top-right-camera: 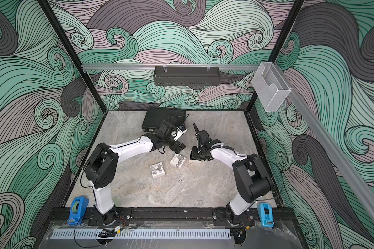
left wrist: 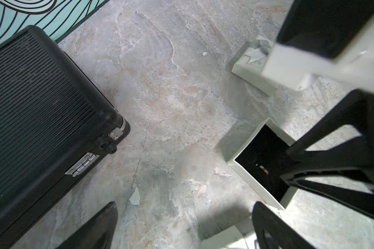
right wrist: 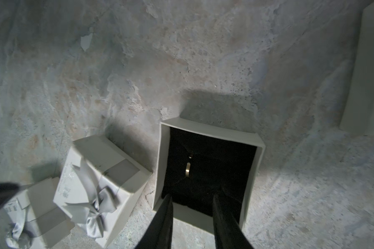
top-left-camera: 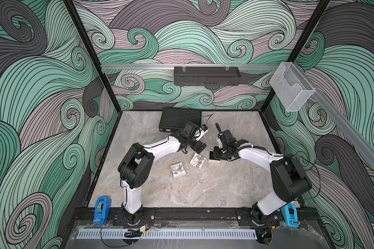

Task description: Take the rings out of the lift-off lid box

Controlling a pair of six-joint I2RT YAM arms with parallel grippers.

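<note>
The open white box [right wrist: 253,182] has a black lining, and a gold ring [right wrist: 187,169] stands in it. Over the box's near edge, my right gripper points down, its fingers part open and nothing visible between them; the ring lies beyond the fingertips. Seen from the left wrist, the same ring [left wrist: 263,169] stays in the lining. My left gripper is wide open and empty above the table, left of the box. A white lid [left wrist: 255,66] with a bow lies apart from the box. Another small ring [top-left-camera: 201,181] lies on the table's front part.
Two closed white boxes with grey bows stand left of the open one: a nearer box [right wrist: 106,186] and a farther box [right wrist: 37,215]. A black case [top-left-camera: 180,119] occupies the back left. The table's front and right areas are largely clear.
</note>
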